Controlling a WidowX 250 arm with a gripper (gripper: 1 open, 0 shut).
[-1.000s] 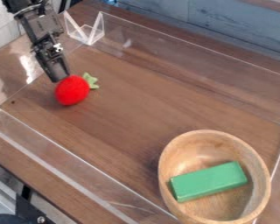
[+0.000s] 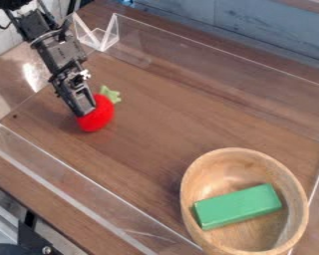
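Observation:
My gripper [image 2: 83, 104] reaches down from the upper left to a red tomato-like object [image 2: 96, 118] with a green leafy top, lying on the wooden table at the left. The fingertips are at the object's upper left side and partly merge with it in view, so whether anything is between them is hard to see. At the lower right a wooden bowl [image 2: 202, 187] holds a green block [image 2: 237, 206].
Clear plastic walls [image 2: 83, 187] border the table [image 2: 189, 110] along the near and far sides. The middle of the table is bare. A blue plank wall stands behind.
My gripper has moved down and to the right onto the red object, which has shifted slightly to the right and down in the view.

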